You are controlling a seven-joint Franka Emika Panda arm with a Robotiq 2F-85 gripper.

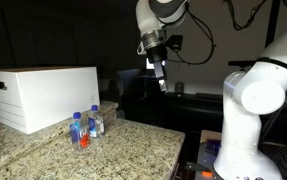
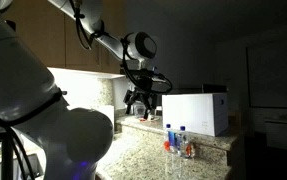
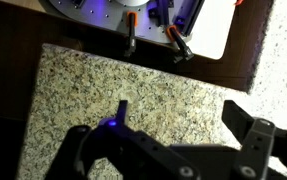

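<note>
My gripper (image 1: 158, 72) hangs high above the counter (image 1: 133, 142), fingers downward. In the wrist view a wide gap separates its two dark fingers (image 3: 120, 117), and only the speckled counter shows beneath, so it is open and empty. Well below and off to one side, clear bottles with blue caps (image 1: 76, 128) stand upright in a small group. Among them is a small orange-red item (image 1: 84, 139). The same cluster of bottles (image 2: 182, 138) shows in exterior view 2, by the white box. No bottle appears in the wrist view.
A large white box (image 1: 43, 98) stands on the counter behind the bottles. Bare counter stretches in front of them. Beyond the counter's edge, the wrist view shows a dark gap and a metal base with black and orange parts (image 3: 133, 22).
</note>
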